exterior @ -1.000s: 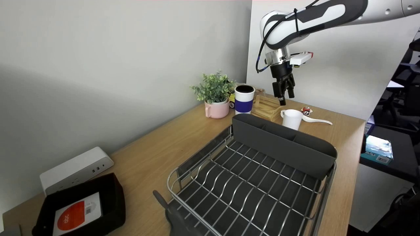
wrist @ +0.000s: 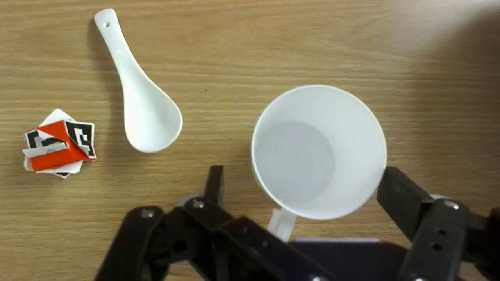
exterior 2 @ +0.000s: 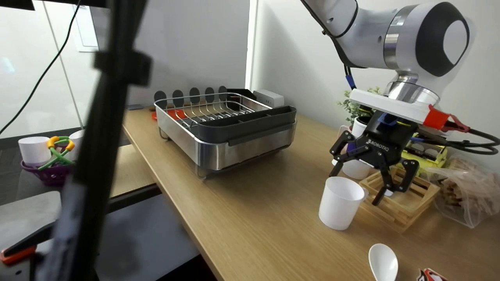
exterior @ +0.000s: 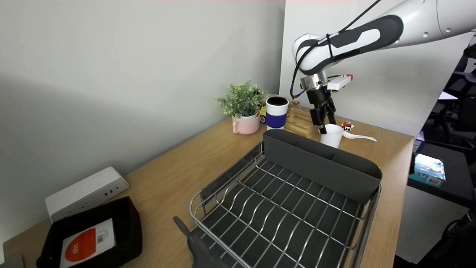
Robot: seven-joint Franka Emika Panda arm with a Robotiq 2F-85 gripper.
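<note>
A white mug stands upright and empty on the table, its handle turned toward my gripper. Seen from the wrist, the mug lies mostly ahead of the fingers, and its handle sits in the gap between them. My gripper is open, with one fingertip close to the mug's rim on the right; whether they touch I cannot tell. In exterior view 1 the gripper hangs low at the mug, covering its handle. A white spoon lies beside the mug.
A dish rack with a grey utensil holder stands near the mug. Behind the gripper are a wooden crate, a lidded cup and a potted plant. A crumpled red-and-white packet lies past the spoon.
The arm has come down, bringing the open gripper from above the mug to its handle side. The mug, spoon and rack have stayed put.
</note>
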